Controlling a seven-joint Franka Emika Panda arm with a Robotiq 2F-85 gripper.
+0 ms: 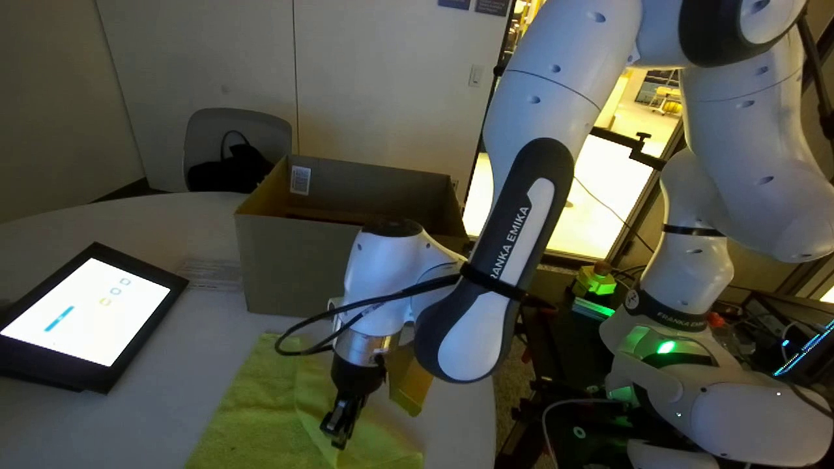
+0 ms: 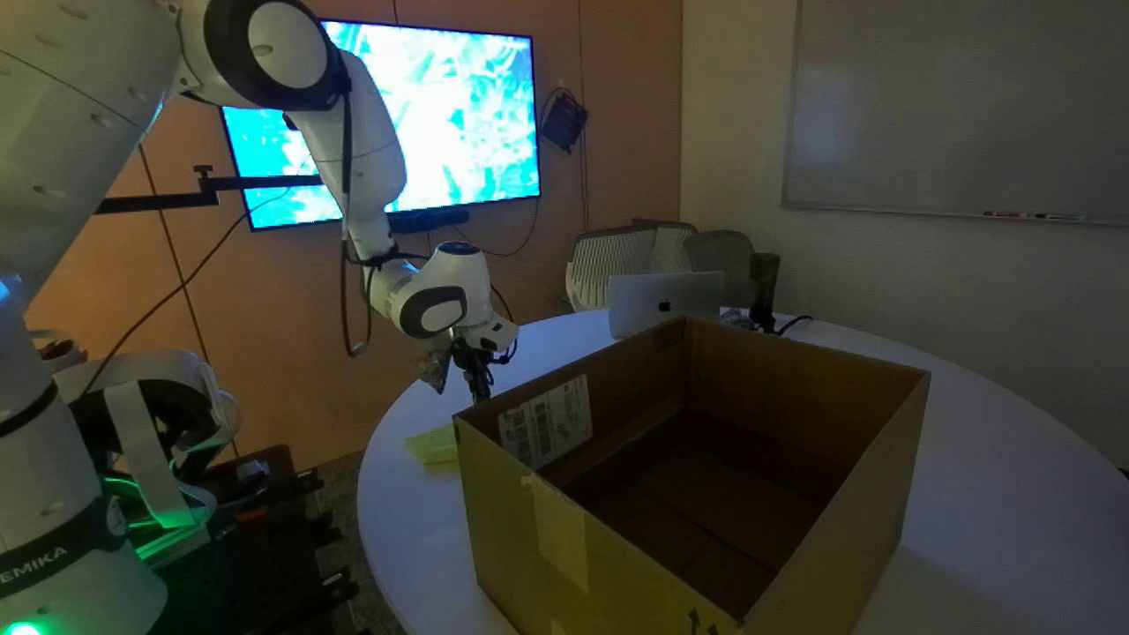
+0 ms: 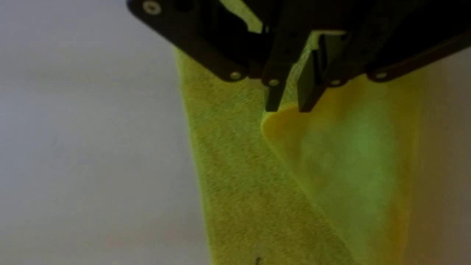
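Observation:
A yellow-green towel (image 1: 246, 414) lies on the white table, one part folded back over the rest. My gripper (image 1: 337, 438) is above it, shut on the towel's edge. In the wrist view, the folded flap (image 3: 353, 176) runs up between the two fingers, with the flat layer of towel (image 3: 238, 185) beneath and to the left. No marker shows on the towel in any current view; the gripper and flap cover its middle. The far exterior view shows just a corner of the towel (image 2: 431, 445) past the box.
An open cardboard box (image 1: 273, 262) stands behind the towel; its interior (image 2: 699, 487) looks empty. A lit tablet (image 1: 90, 312) rests at the left of the table. A laptop (image 2: 667, 300) and a dark cup (image 2: 762, 287) stand beyond the box. Bare table lies between tablet and towel.

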